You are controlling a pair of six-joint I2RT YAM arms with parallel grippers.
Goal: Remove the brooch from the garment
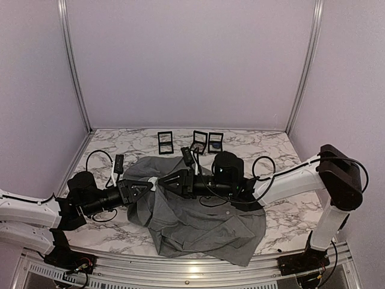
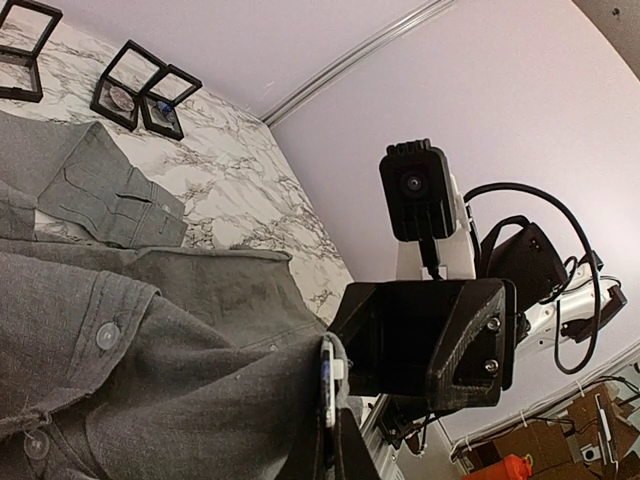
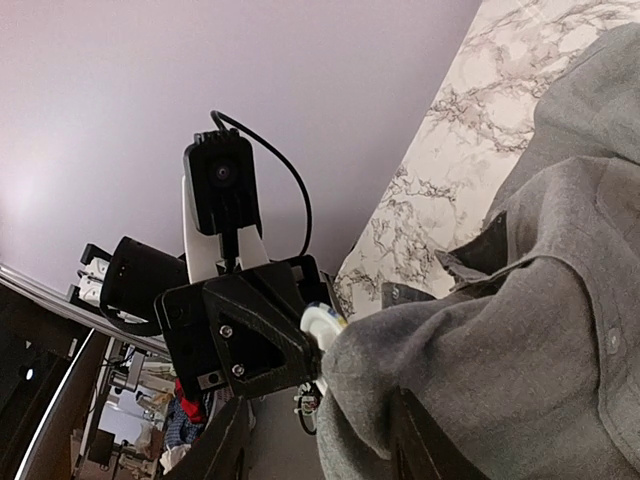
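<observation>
The brooch shows as a thin white disc, edge-on, against a raised fold of the grey garment. In the right wrist view the brooch stands beside the bunched grey cloth, in front of my left gripper's dark body. Narrow fingertips of my left gripper are shut at the brooch's lower edge. My right gripper is open, its fingers apart, with the raised cloth partly between and beyond them. Seen from above, both grippers face each other across the white brooch; its fastening is hidden.
Three open black-framed cases stand along the back of the marble table, two of them close together. Most of the garment lies spread towards the front edge. Bare marble shows at the right.
</observation>
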